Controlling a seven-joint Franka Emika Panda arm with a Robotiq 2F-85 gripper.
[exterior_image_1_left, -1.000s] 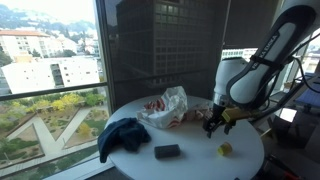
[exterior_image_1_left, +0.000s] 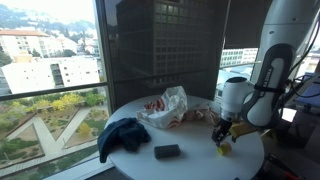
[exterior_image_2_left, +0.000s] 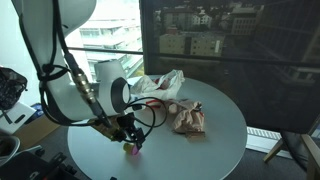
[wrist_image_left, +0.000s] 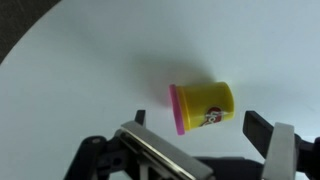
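A small yellow tub with a pink lid (wrist_image_left: 203, 106) lies on its side on the white round table, its label turned partly toward the camera in the wrist view. My gripper stands open over it, one black finger (wrist_image_left: 258, 132) to the right and the other to the left, both apart from the tub. From the first exterior view, the yellow tub (exterior_image_1_left: 224, 148) shows just below the gripper (exterior_image_1_left: 222, 140). The second exterior view shows the yellow and pink tub (exterior_image_2_left: 132, 149) partly hidden by the arm and fingers.
A dark blue cloth (exterior_image_1_left: 122, 136) and a grey block (exterior_image_1_left: 167, 152) lie to the left on the white table (exterior_image_1_left: 190, 168). Toward the back are a white plastic bag (exterior_image_1_left: 165, 107) and a brown paper bag (exterior_image_2_left: 187, 117). Bare tabletop surrounds the tub.
My gripper has come down and toward the tub, from above and behind it to close over it. The tub and the other table items look unmoved.
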